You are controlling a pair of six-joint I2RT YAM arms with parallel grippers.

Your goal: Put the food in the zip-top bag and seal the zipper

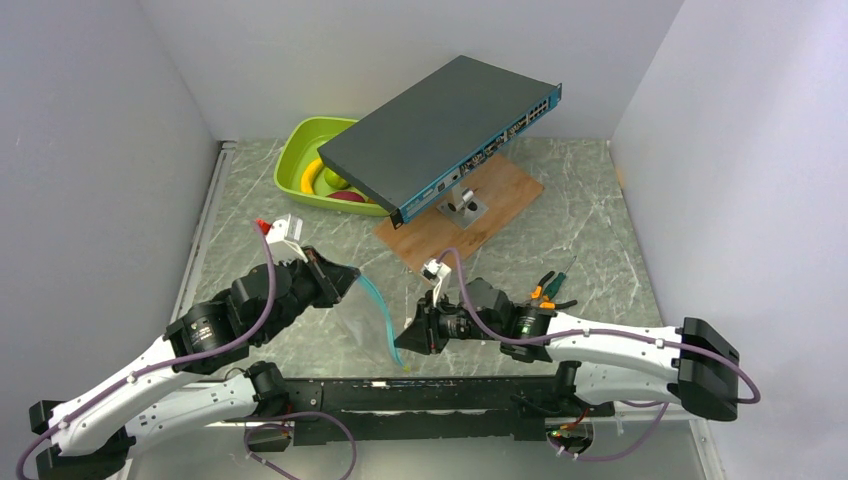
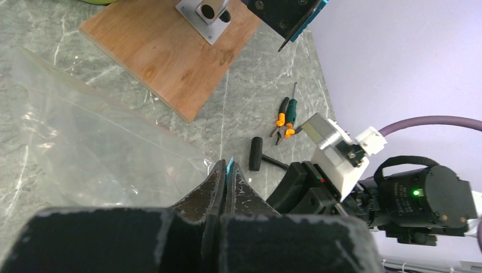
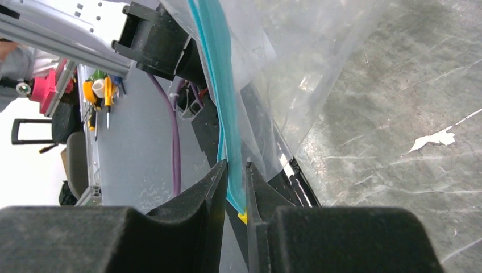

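A clear zip top bag (image 2: 113, 142) with a blue zipper strip (image 1: 382, 312) hangs between my two grippers. My left gripper (image 1: 356, 275) is shut on the strip's upper end; a sliver of blue shows between its fingertips in the left wrist view. At the lower end, my right gripper has its fingers a little apart, with the strip (image 3: 224, 85) running down into the gap. A yellow slider (image 3: 242, 218) shows at the strip's lower tip. In the green basket (image 1: 290, 170) lie a banana (image 1: 312, 176), a green fruit (image 1: 334, 179) and a dark red item (image 1: 347, 196).
A large dark network switch (image 1: 440, 130) sits raised on a stand over a wooden board (image 1: 505, 190), overhanging the basket's right side. Pliers and a screwdriver (image 1: 555, 286) lie on the right, near a black-handled hammer (image 2: 256, 153). Bare counter lies left of the board.
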